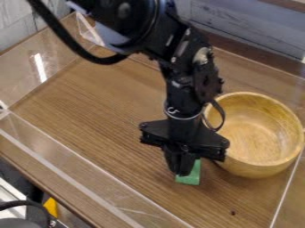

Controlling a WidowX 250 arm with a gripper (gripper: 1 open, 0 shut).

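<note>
The black gripper (181, 162) hangs low over the table just left of the wooden bowl, its fingertips close together over a small green block (188, 176). The block lies on the table just left of the bowl, near the bowl's front edge, its rear part hidden behind the fingers. The gripper looks shut; whether it touches the block I cannot tell.
A large wooden bowl (262, 120) sits at the right, close to the block. The wooden table (95, 116) is clear to the left and behind. A clear rim runs along the left and front, with cables beyond it at lower left.
</note>
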